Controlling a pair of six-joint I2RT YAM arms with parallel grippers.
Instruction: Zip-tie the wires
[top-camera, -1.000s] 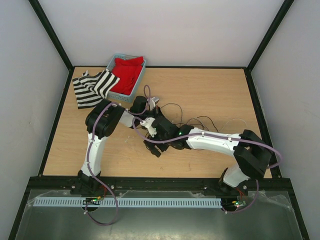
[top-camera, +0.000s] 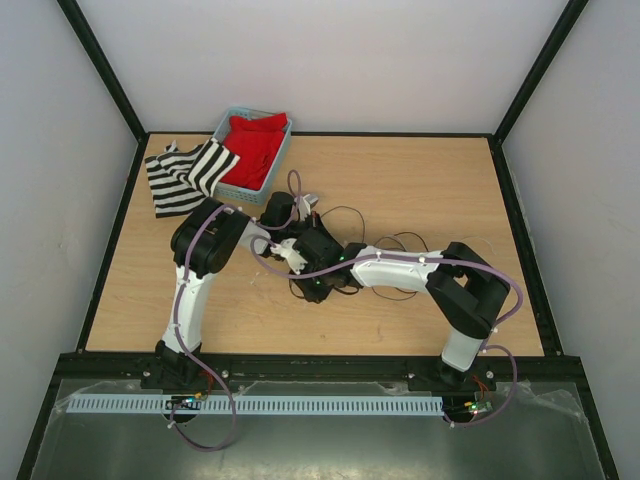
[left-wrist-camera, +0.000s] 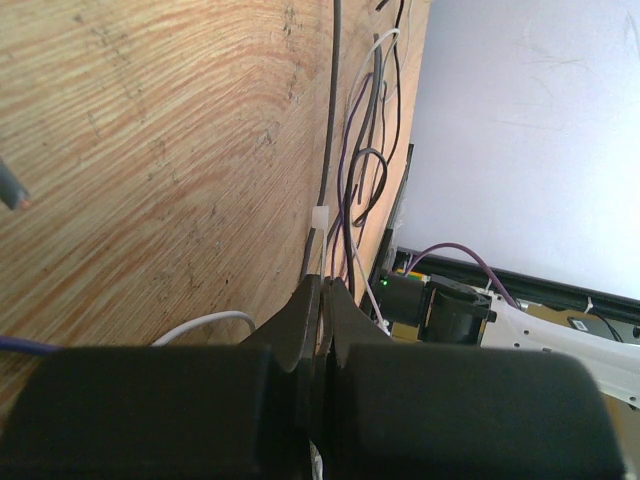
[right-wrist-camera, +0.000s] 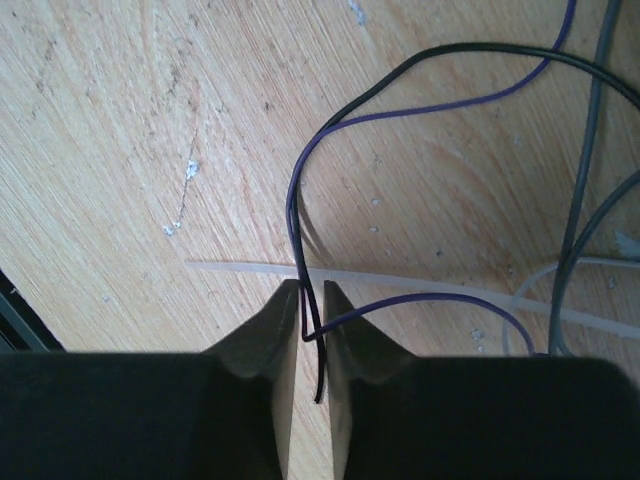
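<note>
In the left wrist view my left gripper is shut on the thin white zip tie (left-wrist-camera: 320, 217); its square head stands just beyond the fingertips. Past it run dark and purple wires (left-wrist-camera: 349, 180). The right wrist view looks down on my right gripper, part open. Between its fingers pass a bent black wire (right-wrist-camera: 295, 215) and a purple wire (right-wrist-camera: 420, 297), not clamped as far as shows. A translucent strap (right-wrist-camera: 430, 285) of the zip tie lies across the view, crossing the wires just ahead of the fingertips. From above, the arms hide both fingertips.
A blue basket (top-camera: 284, 160) with red cloth (top-camera: 250, 150) stands at the back left, a striped cloth (top-camera: 180, 180) beside it. More loose wires (top-camera: 400, 240) spread to the right. Both arms crowd together mid-table; the table's right side (top-camera: 470, 210) is largely clear.
My right arm has swung left and inward, its elbow now farther back and closer to the middle, and its wrist has turned slightly. The left arm keeps its place.
</note>
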